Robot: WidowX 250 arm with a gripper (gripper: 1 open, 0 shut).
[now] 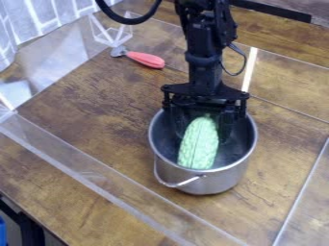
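Note:
A steel pot (218, 175) stands on the wooden table, its handle toward the front left. Inside it lies a long pale green object (198, 141), leaning lengthwise across the pot. My black gripper (206, 106) points down over the pot's back rim and the green object's far end; its fingertips are hard to make out, so whether it is open or shut, or holding anything, I cannot tell.
A red-handled utensil (144, 59) lies at the back left. Clear plastic sheeting (14, 93) edges the left side. The table (84, 125) is bare left of the pot, and a pale strip runs behind the arm on the right.

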